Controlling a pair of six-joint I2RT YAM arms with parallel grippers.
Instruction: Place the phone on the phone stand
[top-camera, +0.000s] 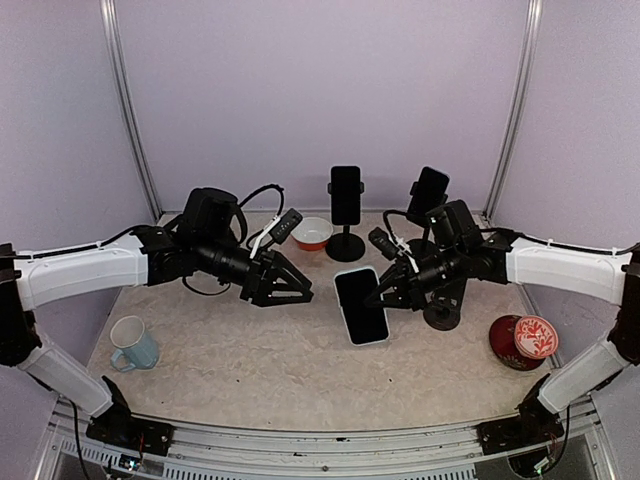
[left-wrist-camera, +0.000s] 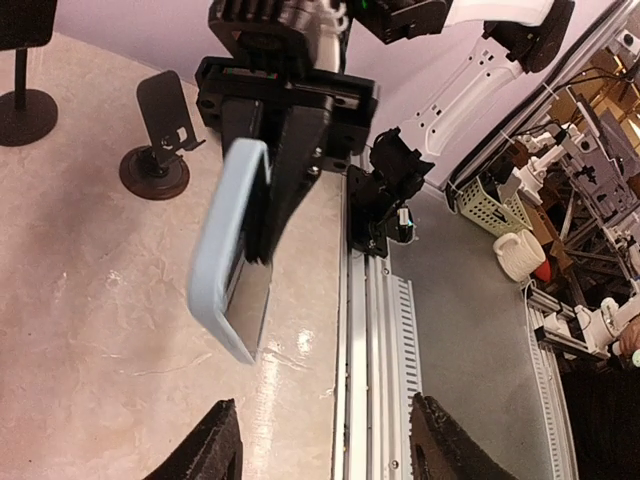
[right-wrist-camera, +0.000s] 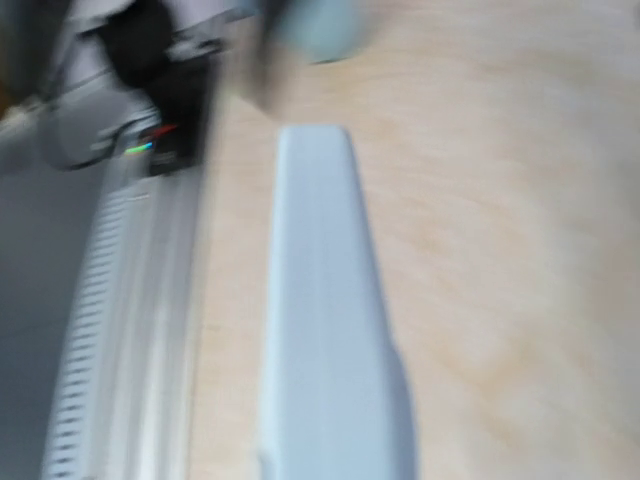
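The phone (top-camera: 360, 310), black-screened with a pale blue-white case, hangs upright above the table in my right gripper (top-camera: 390, 296), shut on its edge. The left wrist view shows that phone (left-wrist-camera: 215, 260) side-on, and the right wrist view shows its case (right-wrist-camera: 330, 320) filling the lower middle. My left gripper (top-camera: 291, 293) is apart from it, to the left, open with nothing between its fingers. Phone stands at the back: a middle one (top-camera: 345, 195), one at right (top-camera: 430, 190), and a lower one (top-camera: 443, 312) partly behind my right arm.
A blue mug (top-camera: 142, 350) sits at the front left. A red-and-white bowl (top-camera: 536, 336) rests on a dark red dish at the right, and another bowl (top-camera: 313, 243) is at the back. The front middle of the table (top-camera: 300, 380) is clear.
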